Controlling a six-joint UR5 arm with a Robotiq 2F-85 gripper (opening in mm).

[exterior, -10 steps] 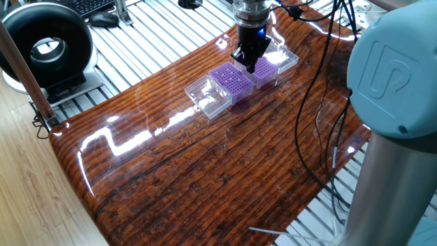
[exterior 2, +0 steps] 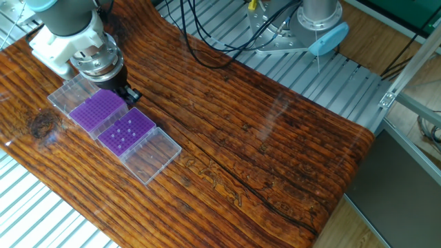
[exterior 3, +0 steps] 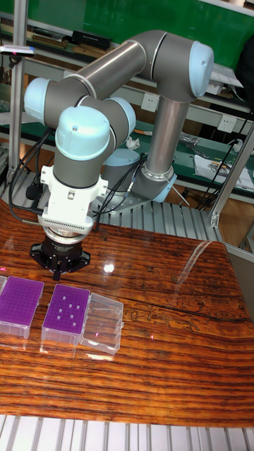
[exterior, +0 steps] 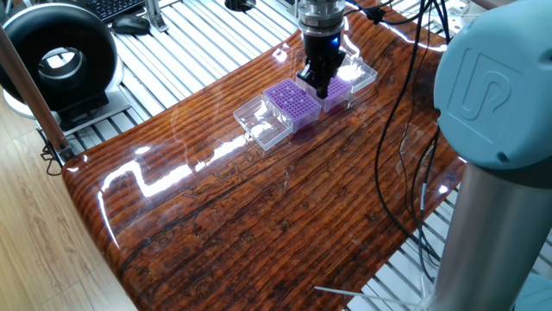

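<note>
Two purple racks stand side by side on the wooden table, each in a clear box with its lid folded open. The rack with several small pale tubes has its clear lid next to it. In the other rack I see no tubes; its clear lid lies on its far side. My black gripper points down near this second rack, partly covering it in exterior view 1. In exterior view 3 the gripper appears above the table, behind the racks. Its fingers are too small and dark to show whether they are apart.
Most of the wooden table is bare. Black cables hang by the arm. A black ring-shaped device and a mouse stand off the table on the slatted bench.
In exterior view 1 my gripper has moved slightly right and down in the picture. The racks and lids have stayed where they were.
</note>
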